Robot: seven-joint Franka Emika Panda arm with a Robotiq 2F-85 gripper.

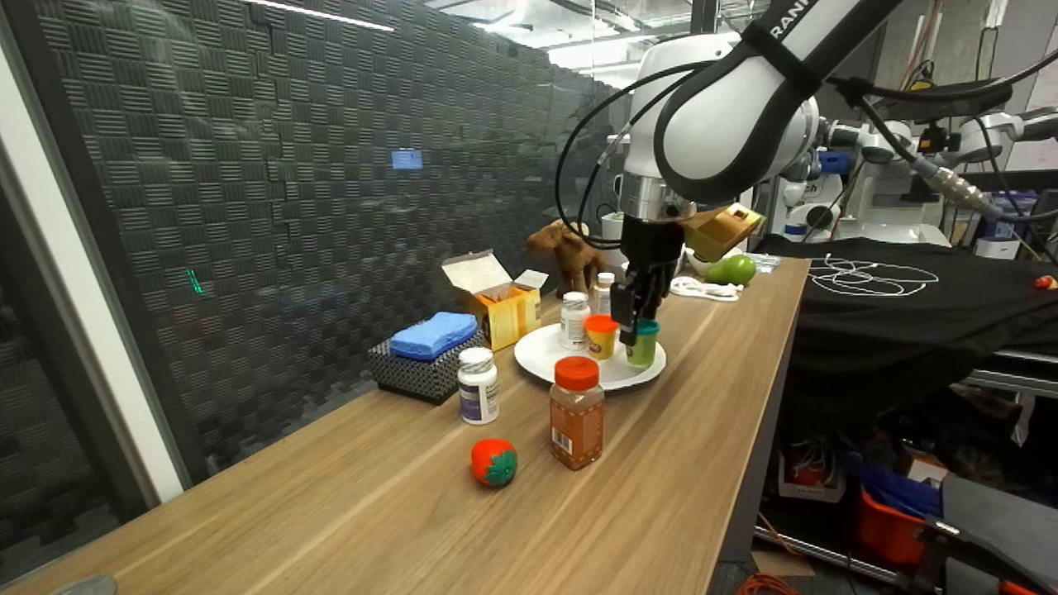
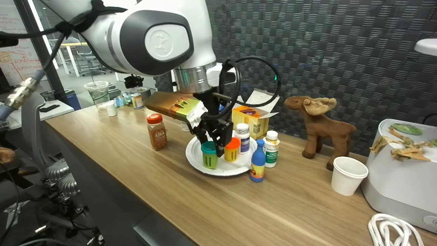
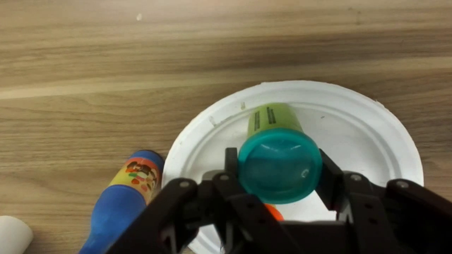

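Note:
My gripper is shut on a green tub with a teal lid (image 3: pixel 279 165), one finger on each side of the lid. The tub (image 2: pixel 209 155) is upright or nearly so, over the near part of the white plate (image 2: pixel 194 158); whether its base touches the plate is hard to tell. Beside it on the plate are a yellow tub with an orange lid (image 2: pixel 231 149) and a white-capped pill bottle (image 2: pixel 242 137). In the wrist view, my fingers hide most of the orange lid (image 3: pixel 274 211).
A blue bottle (image 2: pixel 257 162) stands against or close to the plate's edge, with another white bottle (image 2: pixel 271 148) behind it. The spice jar (image 1: pixel 577 415), a second pill bottle (image 1: pixel 478 387) and a toy tomato (image 1: pixel 493 462) stand apart. The table's front stretch is clear.

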